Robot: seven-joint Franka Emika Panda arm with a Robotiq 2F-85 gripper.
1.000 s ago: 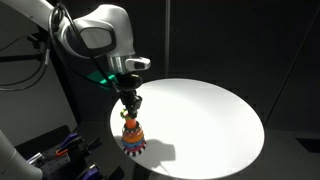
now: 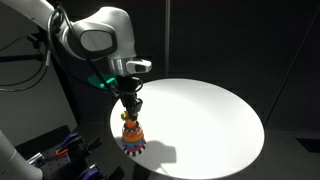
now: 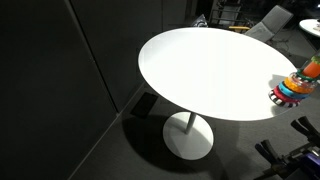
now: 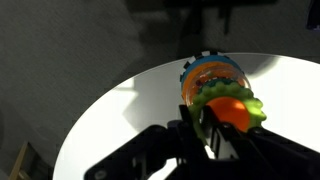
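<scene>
A toy stack of coloured rings (image 2: 133, 142) stands near the left edge of the white round table. My gripper (image 2: 131, 110) is directly above its top, pointing down. In the wrist view, a scalloped green ring (image 4: 208, 97) sits around the orange top (image 4: 229, 112) of the stack. Beneath it, a blue ring (image 4: 188, 72) shows at the far side. The dark fingers of my gripper are shut on the near edge of the green ring; the exact contact is dark. The second exterior view shows the stack (image 3: 290, 90) at its right edge.
The rest of the tabletop (image 3: 200, 65) is bare. The stack stands close to the table's rim. Dark floor lies beyond the table, and chairs (image 3: 270, 22) stand behind it in the second exterior view.
My gripper has come down slightly over the stack, and less of the orange top shows below it. The stack stands in the same place.
</scene>
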